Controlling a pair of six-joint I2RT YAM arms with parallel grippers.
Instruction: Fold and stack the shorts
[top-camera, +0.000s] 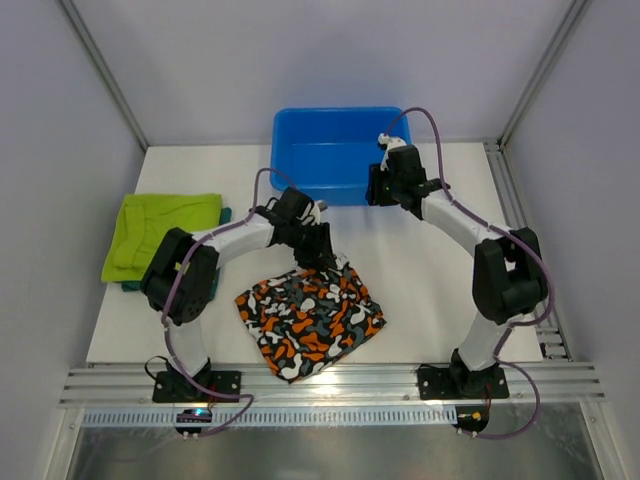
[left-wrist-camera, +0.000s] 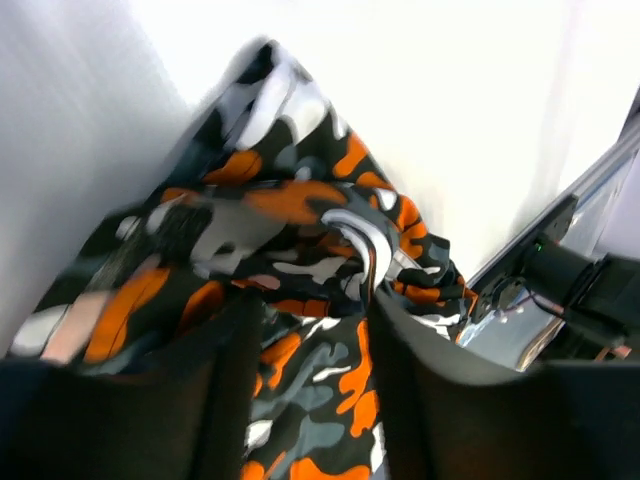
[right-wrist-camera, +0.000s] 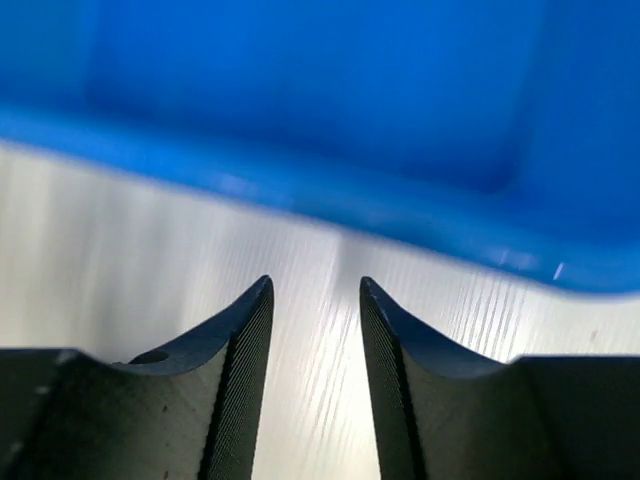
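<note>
Crumpled camouflage shorts in orange, black, grey and white (top-camera: 305, 325) lie on the front middle of the table. My left gripper (top-camera: 318, 262) is down at their upper edge; in the left wrist view its blurred fingers sit over the fabric (left-wrist-camera: 310, 390), and whether they hold any is unclear. My right gripper stands open and empty at the front edge of the blue bin (right-wrist-camera: 320, 180). Folded green cloth (top-camera: 150, 235) lies on the left, atop a dark teal one.
The blue bin (top-camera: 320, 150) at the back is empty. Bare table (top-camera: 430, 290) is free to the right of the shorts.
</note>
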